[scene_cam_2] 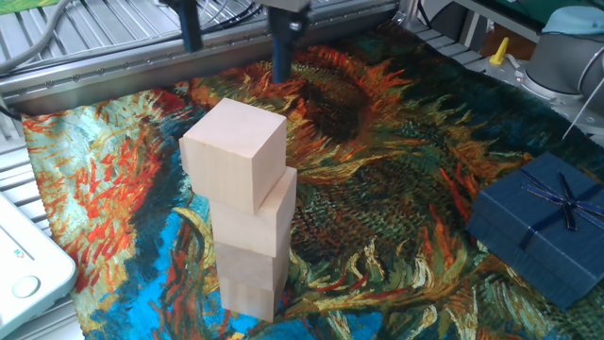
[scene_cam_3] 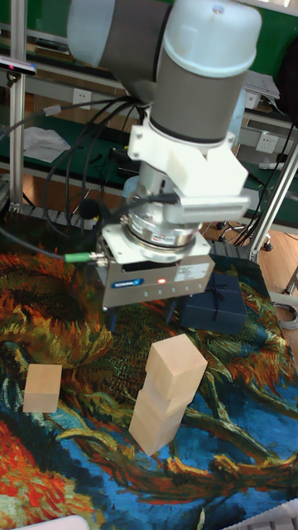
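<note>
A tower of several pale wooden blocks (scene_cam_2: pixel 247 231) stands upright on the painted cloth in exterior view 2. Its top block (scene_cam_2: pixel 234 151) sits turned and offset from the one below. Exterior view 3 shows the same stack (scene_cam_3: pixel 167 393), with a separate wooden block (scene_cam_3: pixel 42 388) on the cloth to its left; in exterior view 2 that block is almost wholly hidden behind the tower. My gripper (scene_cam_2: pixel 237 64) hangs beyond and above the tower, clear of it. Its two dark fingers (scene_cam_2: pixel 281 52) are spread, and nothing lies between them. The gripper (scene_cam_3: pixel 141 325) also shows in exterior view 3.
A dark blue gift box (scene_cam_2: pixel 543 222) with a ribbon rests at the right of the cloth. A white device (scene_cam_2: pixel 28 260) stands at the left edge. Metal rails (scene_cam_2: pixel 123 76) border the far side. Open cloth lies between tower and box.
</note>
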